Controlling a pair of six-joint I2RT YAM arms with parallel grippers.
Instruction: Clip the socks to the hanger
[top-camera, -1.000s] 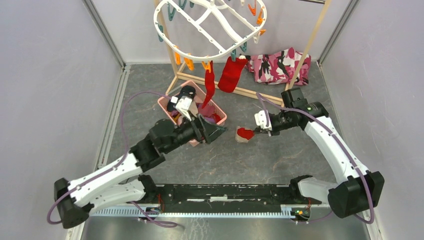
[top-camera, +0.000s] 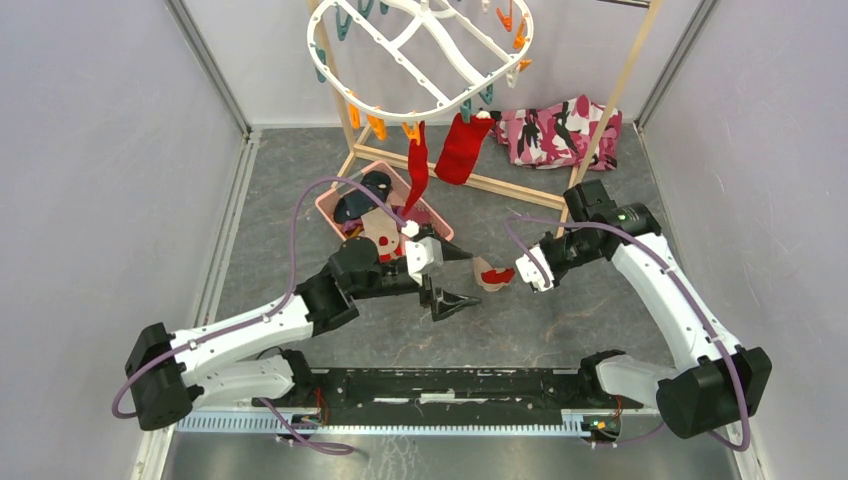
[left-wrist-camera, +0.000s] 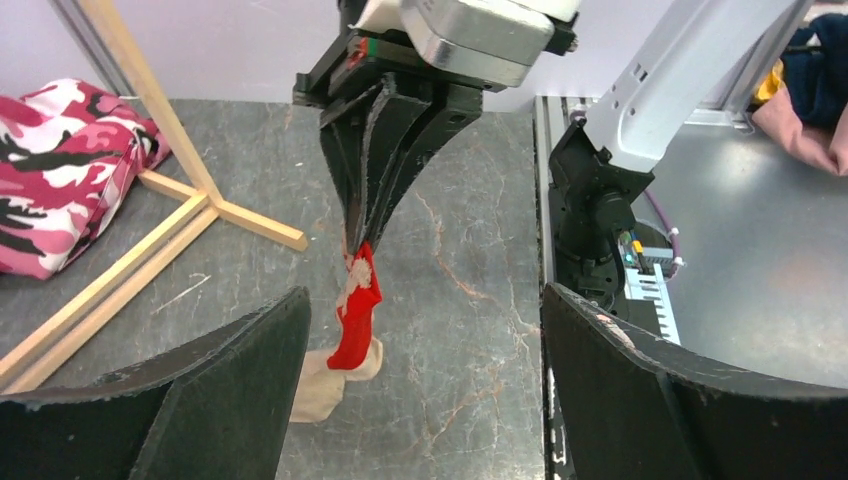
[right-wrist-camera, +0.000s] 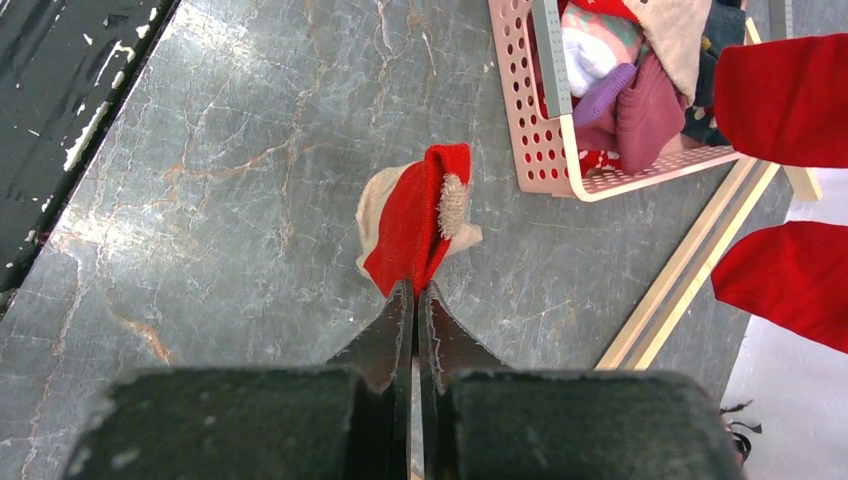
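A beige-and-red sock (top-camera: 490, 275) hangs folded from my right gripper, whose fingers are shut on its red part. In the left wrist view the same sock (left-wrist-camera: 357, 315) dangles from the right fingertips, its beige part lowest. My left gripper (top-camera: 462, 276) stands open to the left of the sock, nothing between its wide-apart fingers (left-wrist-camera: 215, 385). Above the floor at the back is the round white hanger (top-camera: 380, 108) with orange and teal clips. Two red socks (top-camera: 462, 150) hang from its front rim.
A pink basket (right-wrist-camera: 518, 110) full of socks stands behind my left gripper. Wooden bars (top-camera: 500, 187) cross the floor under the hanger, and a pink camouflage cloth (top-camera: 560, 135) lies at the back. The grey floor in front is clear.
My left gripper has moved right, away from the basket toward the sock, and its fingers now show spread. The right gripper has turned and shifted slightly with the sock.
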